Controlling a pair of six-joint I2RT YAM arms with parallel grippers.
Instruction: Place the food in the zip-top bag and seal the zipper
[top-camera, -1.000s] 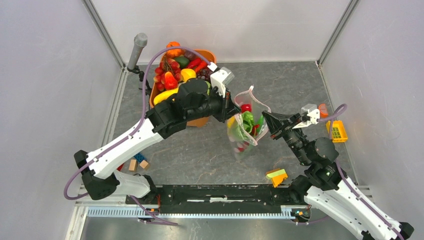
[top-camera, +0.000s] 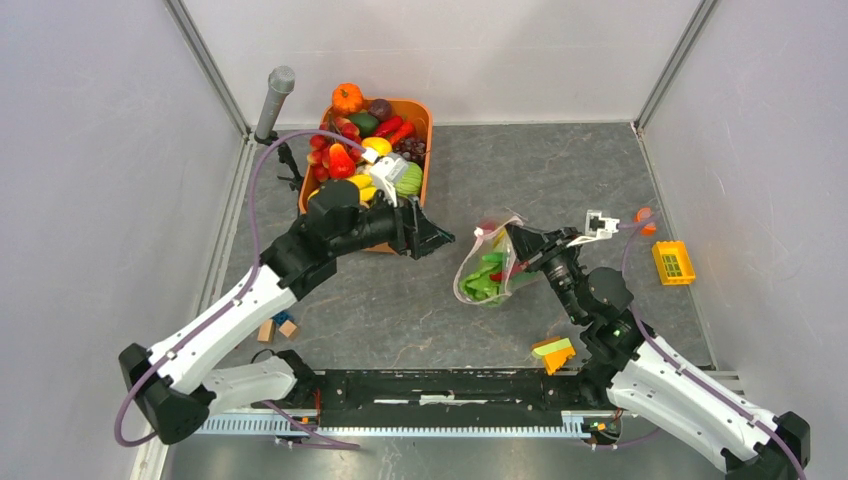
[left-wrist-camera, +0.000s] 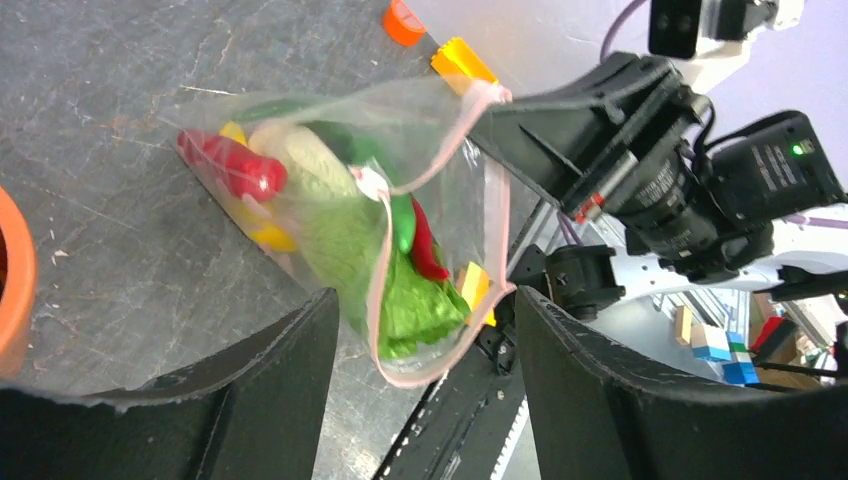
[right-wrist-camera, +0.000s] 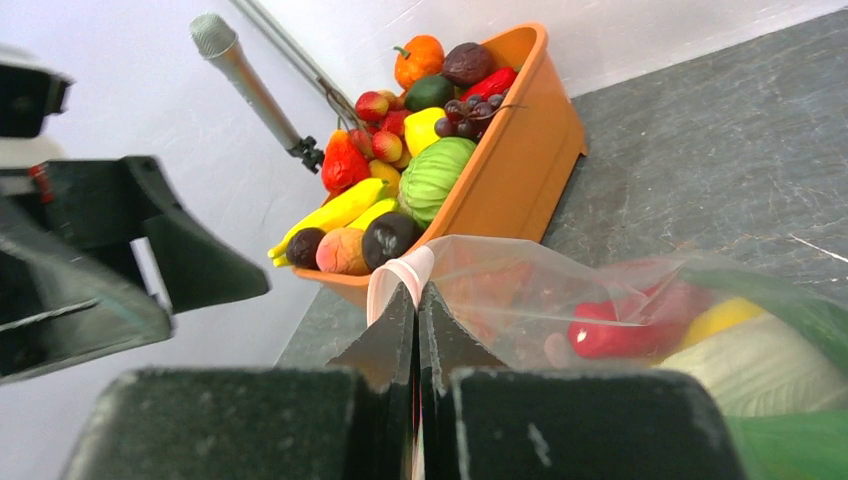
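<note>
The clear zip top bag (top-camera: 468, 281), holding food such as a green leafy piece (left-wrist-camera: 400, 300) and a red pepper (left-wrist-camera: 428, 240), stands tilted near the middle of the table with its mouth gaping. My right gripper is shut on the bag's pinkish rim (right-wrist-camera: 398, 268). To the bag's left, my left gripper (top-camera: 450, 238) stands open and clear of it. In the left wrist view the loose edge of the mouth (left-wrist-camera: 408, 378) shows beyond the parted fingers (left-wrist-camera: 320, 325), with nothing held between them. A red item and a pale item lie deeper inside.
An orange bin (top-camera: 425, 115) full of play fruit and vegetables stands at the back left, beside a microphone (top-camera: 275, 95). A yellow basket (top-camera: 674, 263) and a small orange cup (top-camera: 646, 221) sit on the right. The table's back right is clear.
Both grippers were higher, near opposite sides of the bag's mouth. The bag has come down and leaned over; the left gripper has opened and drawn back left, away from the rim.
</note>
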